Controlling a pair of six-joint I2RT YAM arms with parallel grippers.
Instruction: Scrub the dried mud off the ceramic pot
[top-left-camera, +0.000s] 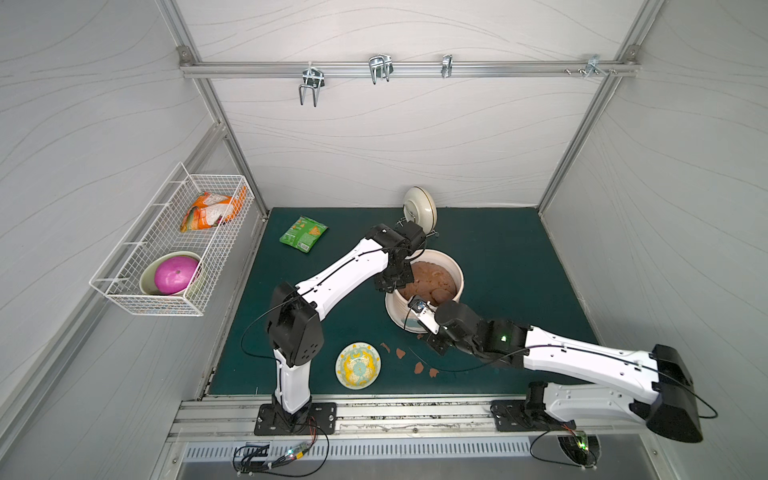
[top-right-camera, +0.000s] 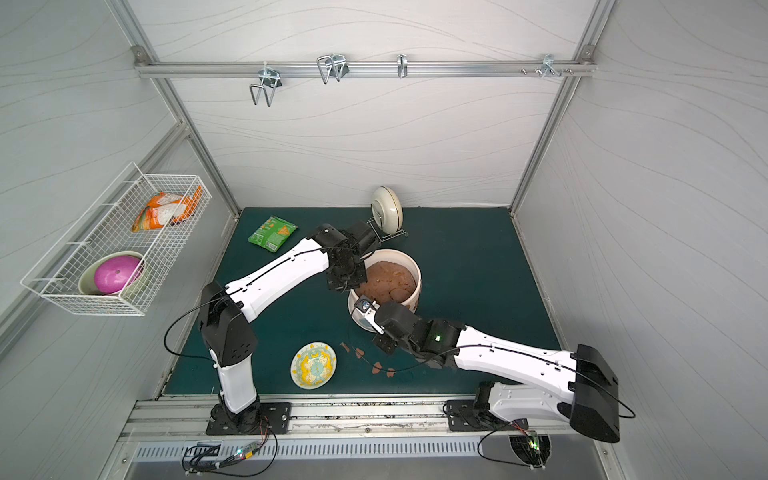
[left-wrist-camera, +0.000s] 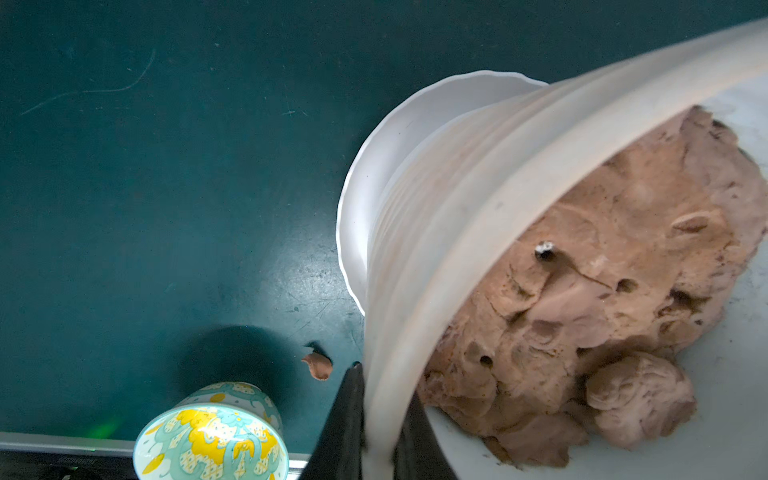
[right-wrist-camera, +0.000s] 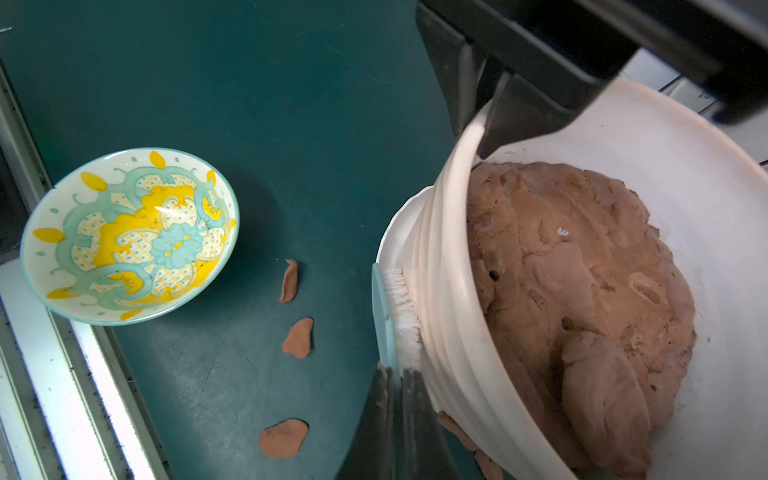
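The white ceramic pot (right-wrist-camera: 448, 288) holds brown soil (right-wrist-camera: 592, 264) and stands on a white scalloped saucer (left-wrist-camera: 360, 208). My left gripper is shut on the pot's rim, one finger on either side of the wall. In the right wrist view, a brush with a teal back (right-wrist-camera: 382, 320) and white bristles (right-wrist-camera: 404, 308) is upright against the pot's ribbed outer wall. Its lower end sits at my right gripper, whose fingers are shut on it. Faint brownish tint shows on the pot's side in the left wrist view.
Several brown flakes (right-wrist-camera: 297, 338) lie on the green table in front of the pot. A patterned yellow-and-teal bowl (right-wrist-camera: 132, 236) stands near the front edge. Behind are a green packet (top-left-camera: 304, 233) and a racked dish (top-left-camera: 420, 209). The table's right side is clear.
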